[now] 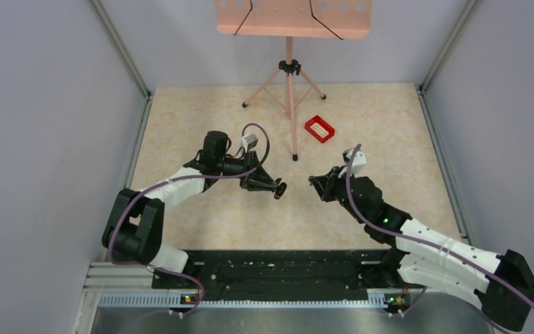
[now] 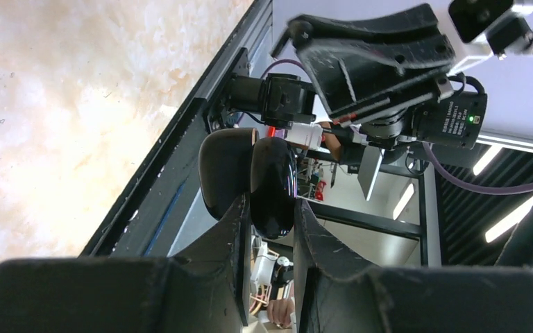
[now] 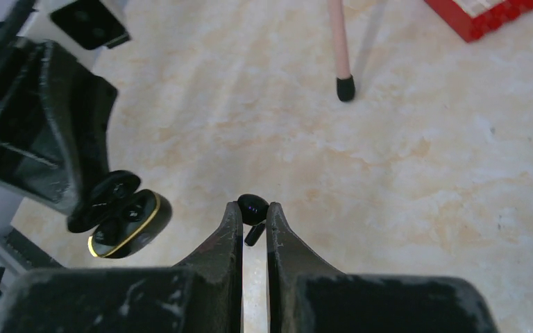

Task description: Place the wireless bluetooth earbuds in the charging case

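Note:
My left gripper (image 1: 272, 185) is shut on the black charging case (image 1: 280, 190), whose lid stands open. In the left wrist view the glossy case (image 2: 273, 187) fills the space above the fingertips; in the right wrist view its yellow-rimmed base (image 3: 130, 225) shows at lower left. My right gripper is shut on a small black earbud (image 3: 253, 206), with its short stem hanging just below the fingertips. In the top view the right gripper (image 1: 314, 181) faces the case from the right, a short gap apart, with both held above the table.
A red tray (image 1: 309, 122) lies at the back of the table (image 1: 236, 229). A pink tripod stand (image 1: 293, 129) stands behind the grippers, one leg reaching toward the middle. The front middle of the table is clear.

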